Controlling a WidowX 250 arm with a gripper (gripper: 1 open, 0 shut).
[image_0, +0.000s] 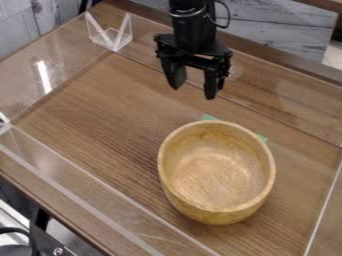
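Observation:
My black gripper (193, 70) hangs over the back middle of the wooden table, open, with nothing visible between its fingers. A wide beige round bowl (217, 204) sits at the front right of the table. A green flat object (257, 134) lies just behind the bowl, partly hidden by its rim.
A clear plastic holder (110, 32) stands at the back left. The table (94, 140) is otherwise clear across the left and middle. A grey marbled wall runs behind. A dark cable shows at the lower left corner.

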